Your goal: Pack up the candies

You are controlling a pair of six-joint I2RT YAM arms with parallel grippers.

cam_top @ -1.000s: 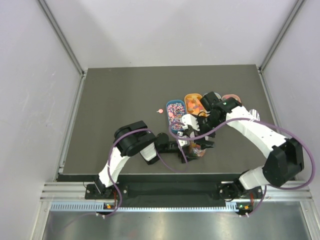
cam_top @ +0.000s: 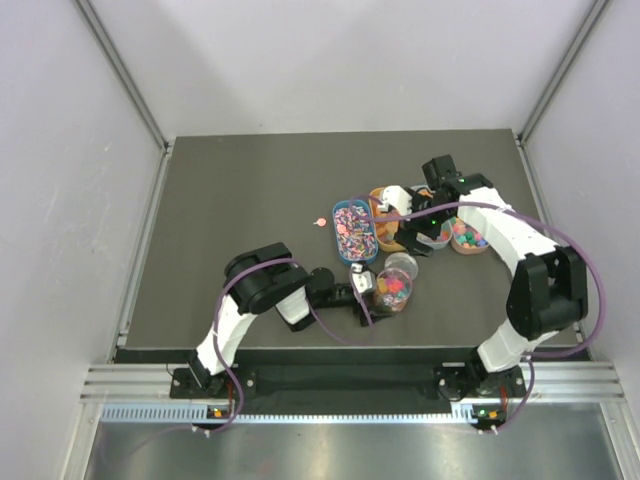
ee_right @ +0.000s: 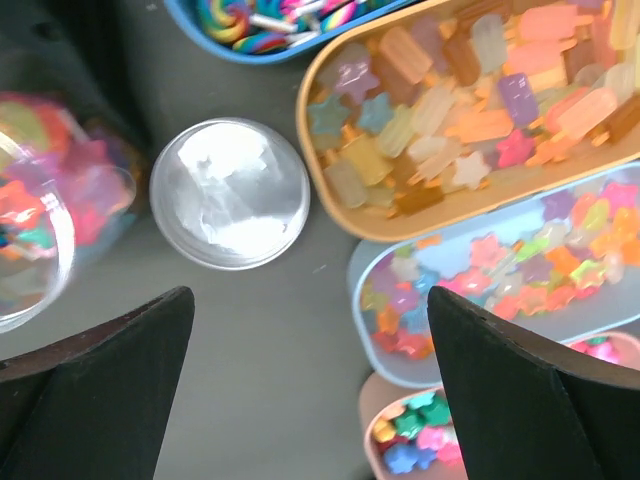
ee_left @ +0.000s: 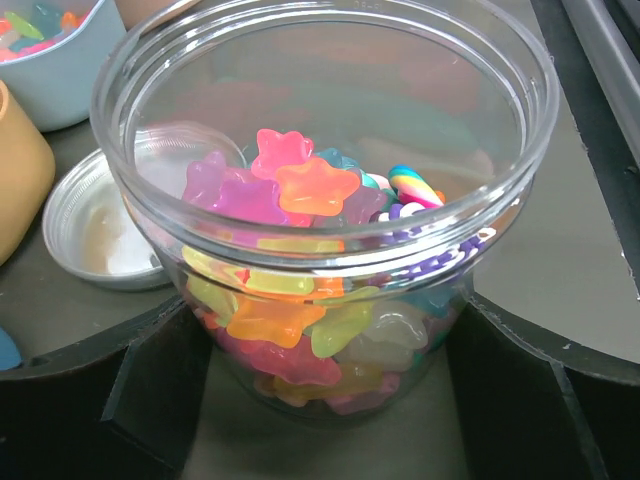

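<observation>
A clear open jar (ee_left: 320,340) stands on the table, partly filled with star gummies and a few striped candies. My left gripper (cam_top: 375,299) is open around it, one finger on each side of the lower wall; whether both fingers touch it is hard to tell. Beside the jar lies the round silver lid (ee_right: 232,195). Over the bins, my right gripper stands open with nothing between its fingers. Below it are an orange bin (ee_right: 318,110) of gummies, a light blue bin (ee_right: 360,300) of star gummies and a pink bin (ee_right: 366,425) of small bright stars.
A blue bin (cam_top: 355,230) of wrapped candies stands at the left end of the row. One small pink piece (cam_top: 320,222) lies alone on the table left of it. The table's left side is clear. The right arm hides part of the bins in the top view.
My right gripper has moved from above the jar toward the bins at the back. Jar mouth and lid now show in the top view. The left arm has stayed nearly still.
</observation>
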